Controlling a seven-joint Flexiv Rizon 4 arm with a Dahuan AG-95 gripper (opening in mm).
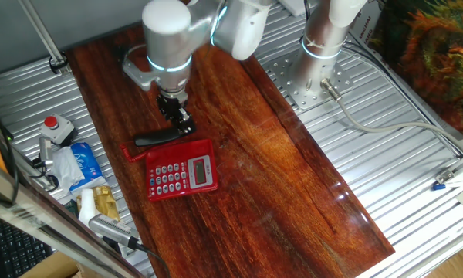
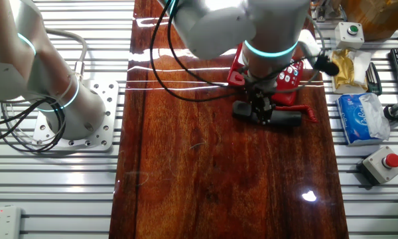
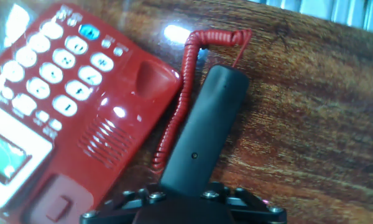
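Observation:
A red desk phone (image 1: 166, 189) with grey keys and a small display sits on the wooden board. Its black handset (image 3: 206, 124) lies off the cradle along the phone's far side in exterior view 1, and a coiled red cord (image 3: 185, 93) runs from its far end. My gripper (image 1: 184, 127) is down at the handset's other end. In the wrist view the handset passes between the fingers at the bottom edge. Whether they press on it cannot be made out; in exterior view 2 the gripper (image 2: 260, 114) partly covers the handset (image 2: 286, 119).
Bare wooden board (image 1: 293, 193) spreads to the right of the phone in exterior view 1. Beyond the left edge are a red-button box (image 1: 55, 128), a blue-white tissue pack (image 1: 83, 164) and a white-grey tool (image 1: 108, 228). The robot base (image 1: 312, 73) stands on the slatted metal surface.

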